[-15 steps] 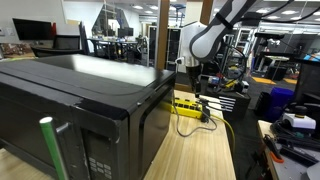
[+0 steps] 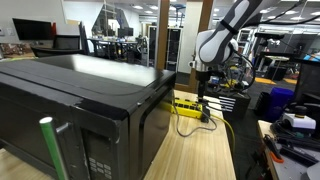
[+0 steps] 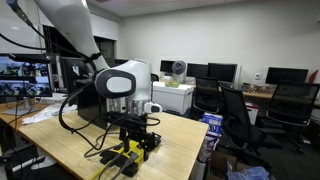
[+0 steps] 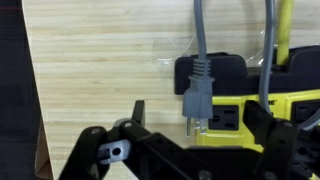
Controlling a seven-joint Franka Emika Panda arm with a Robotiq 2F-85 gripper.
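A yellow and black power strip (image 4: 228, 125) lies on the wooden table, its outlets facing up in the wrist view. Over its edge is a grey plug (image 4: 197, 98) with its cord running away to the top; its metal prongs show, outside any outlet. My gripper is open above the plug, one finger on each side, with nothing held. In exterior view 1 the gripper (image 2: 199, 100) hangs low over the yellow strip (image 2: 189, 108). The second exterior view shows the arm reaching down to the strip (image 3: 128, 162), partly covering it.
A large black microwave (image 2: 105, 120) takes up the left of the table in exterior view 1. A second grey cord (image 4: 268, 50) and a yellow cord (image 4: 284, 35) run beside the plug. The table's left side (image 4: 85, 75) is bare in the wrist view.
Over the last second, my arm has moved to the right in exterior view 1 and come lower towards the power strip. The strip and microwave look unmoved.
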